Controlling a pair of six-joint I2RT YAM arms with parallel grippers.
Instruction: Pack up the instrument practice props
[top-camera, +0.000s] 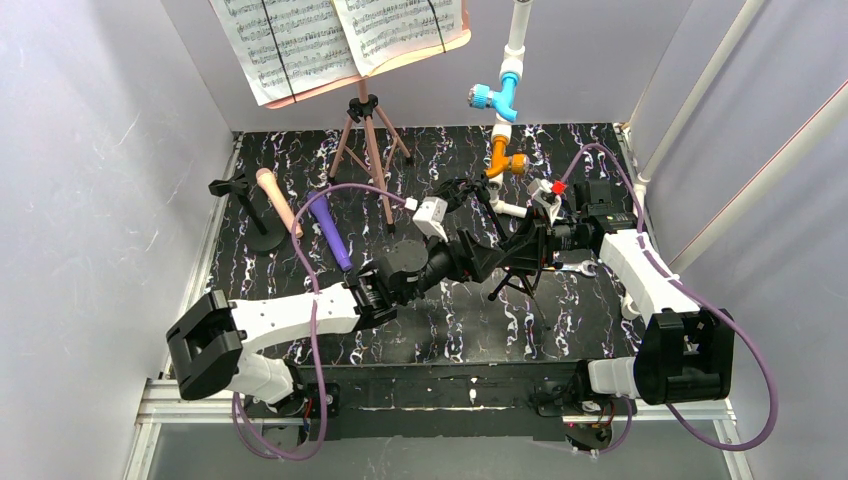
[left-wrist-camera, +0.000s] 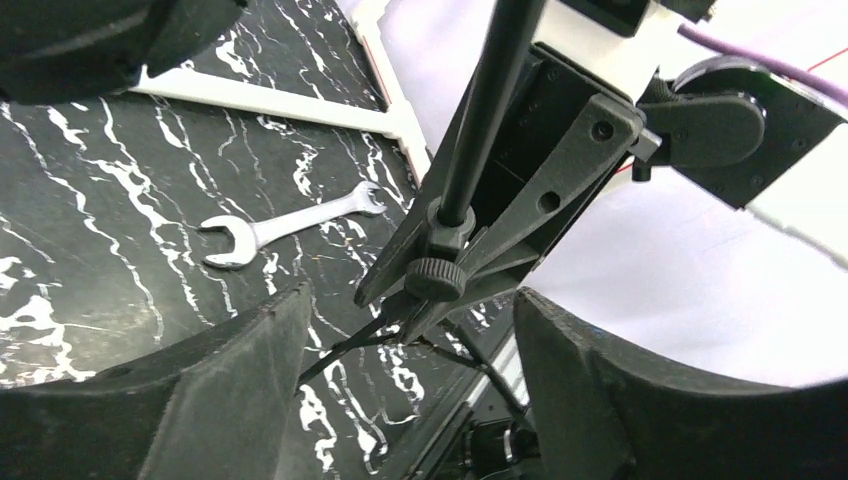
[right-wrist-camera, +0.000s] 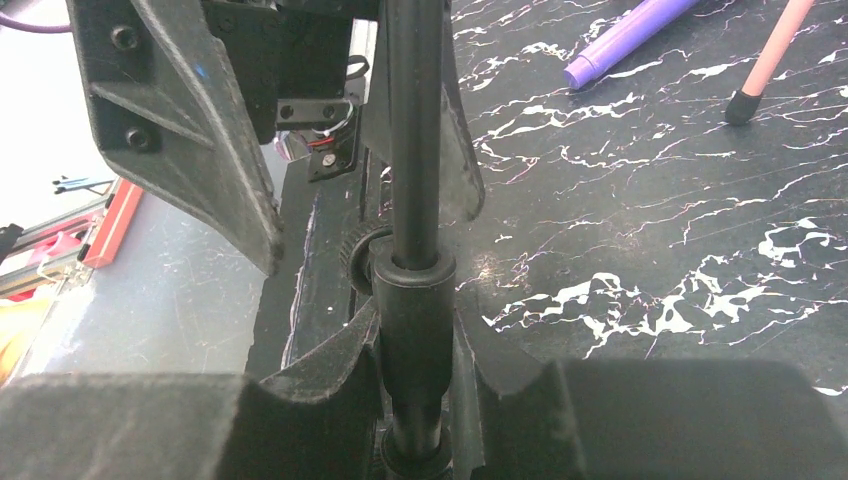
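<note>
A black tripod stand (top-camera: 515, 280) stands upright at the right of the marble surface. My right gripper is shut on its pole (right-wrist-camera: 415, 130), around a collar. My left gripper is part open beside the same stand, facing its knob (left-wrist-camera: 435, 278) and the right gripper. A purple microphone (top-camera: 328, 228) and a pink one (top-camera: 278, 203) lie left of centre, near a small black stand (top-camera: 262, 234). A music stand (top-camera: 372, 150) with sheets (top-camera: 290, 45) stands at the back.
A white pipe with blue (top-camera: 505, 95) and orange (top-camera: 500, 150) taps stands at the back right. A wrench (left-wrist-camera: 290, 223) lies to the right of the tripod. The front middle of the surface is fairly clear.
</note>
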